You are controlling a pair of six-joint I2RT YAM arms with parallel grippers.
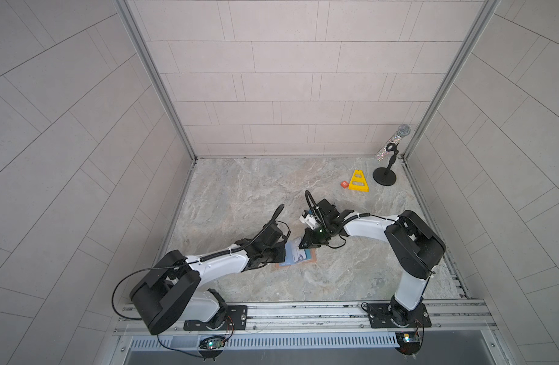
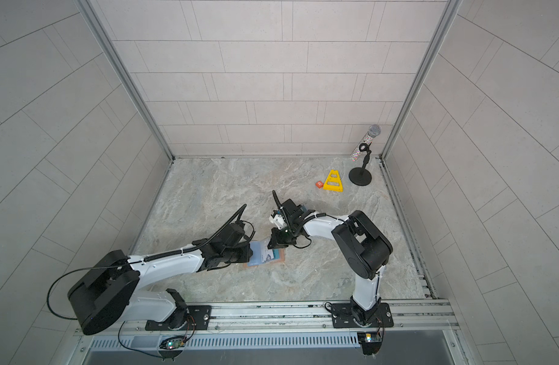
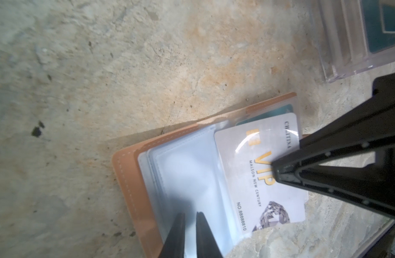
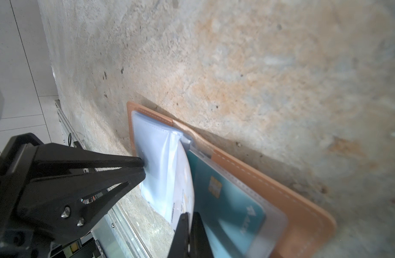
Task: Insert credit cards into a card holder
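Observation:
The tan card holder point(image 3: 127, 180) lies open on the table, with clear sleeves point(image 3: 184, 167) and a teal card point(image 4: 223, 206) inside. My left gripper is at the sleeves, shut on the holder, though exactly what is between its tips is hard to see. My right gripper is shut on the white VIP card, whose edge runs between its fingertips in the right wrist view. The VIP card lies slanting over the teal card, beside the bluish sleeves; whether any of it is inside a sleeve I cannot tell.
A clear case point(image 3: 343, 38) lies just behind the holder. At the back right are a yellow triangular piece point(image 1: 358, 188), a small red block point(image 1: 344, 184) and a microphone on a black stand point(image 1: 384, 176). The back left of the table is clear.

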